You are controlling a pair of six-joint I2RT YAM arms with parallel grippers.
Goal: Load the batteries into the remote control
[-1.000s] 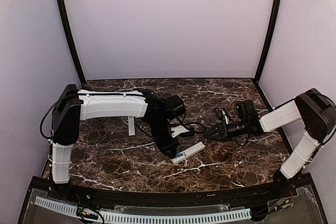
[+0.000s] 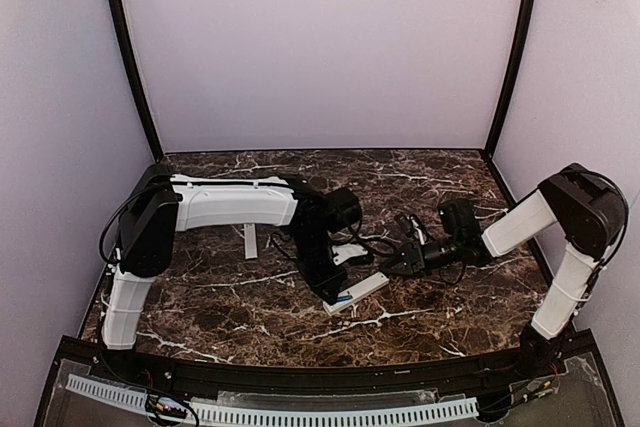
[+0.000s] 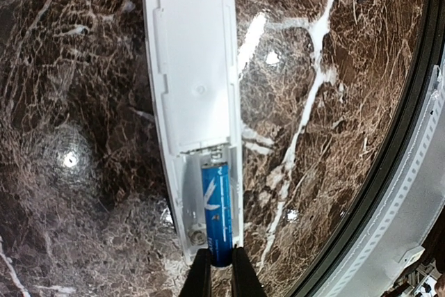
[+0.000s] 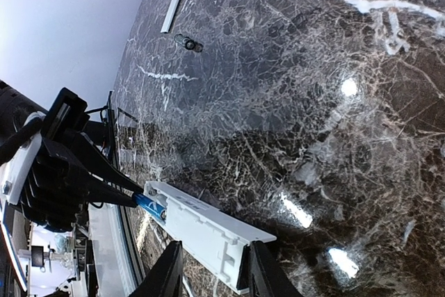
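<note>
The white remote (image 2: pixel 362 287) lies on the marble table with its battery bay (image 3: pixel 191 203) uncovered at one end. A blue battery (image 3: pixel 217 210) lies over that bay along its length, and my left gripper is shut on its outer end. My right gripper is at the remote's other end, its fingers around that end, shut on it. In the right wrist view the left gripper reaches in from the left to the battery.
A white strip (image 2: pixel 251 241), likely the cover, lies just in front of the left forearm. A small dark cylindrical item (image 4: pixel 188 42), apparently a battery, lies near it. The table's front edge is close to the remote.
My left arm has moved slightly right over the bay. My right gripper has moved left and down onto the remote's end.
</note>
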